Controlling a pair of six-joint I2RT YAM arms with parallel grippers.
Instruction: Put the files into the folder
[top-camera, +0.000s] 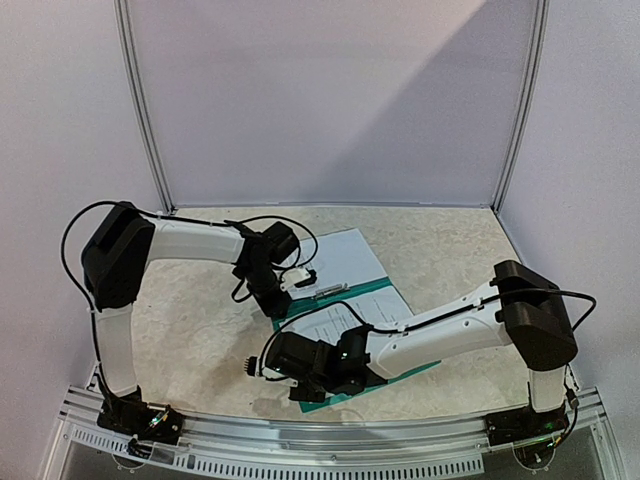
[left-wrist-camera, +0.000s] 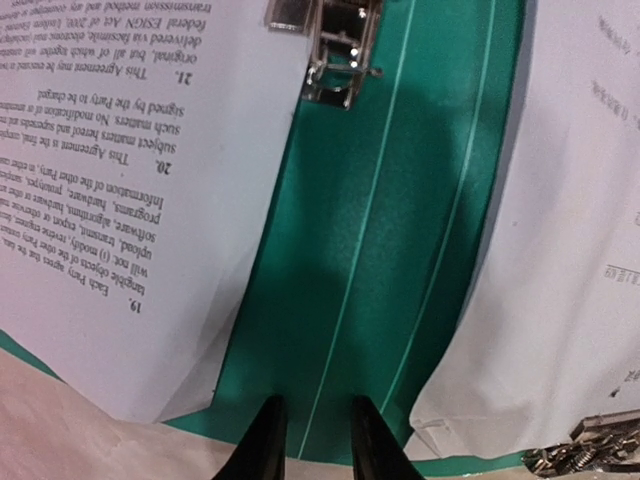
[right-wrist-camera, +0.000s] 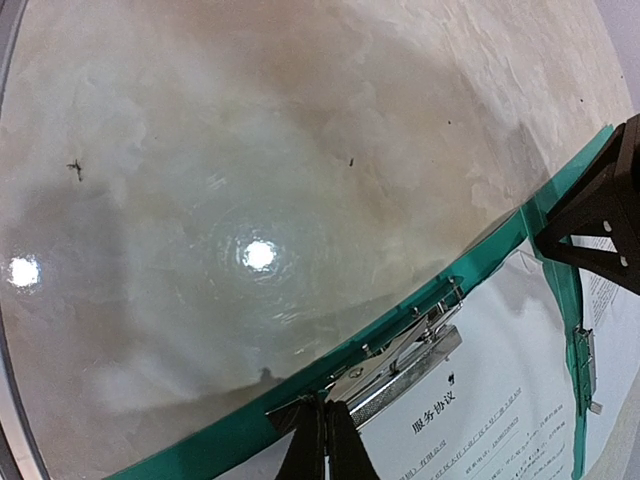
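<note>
The green folder (top-camera: 368, 289) lies spread open, with a white sheet on each side of its spine. In the left wrist view one printed sheet (left-wrist-camera: 150, 200) has a metal clip (left-wrist-camera: 340, 60) at its edge. Across the bare spine is the other sheet (left-wrist-camera: 560, 260). My left gripper is open at the spine's near end, its fingertips apart with nothing between them. My right gripper is shut at the lower end of the other clip (right-wrist-camera: 395, 375), by the folder's border. Whether its fingers touch the clip cannot be told.
Bare marbled table (top-camera: 190, 330) lies left of the folder, with more free room at the back right. The right arm (top-camera: 430, 345) covers much of the lower sheet in the top view. My left gripper's dark finger (right-wrist-camera: 610, 190) reaches into the right wrist view.
</note>
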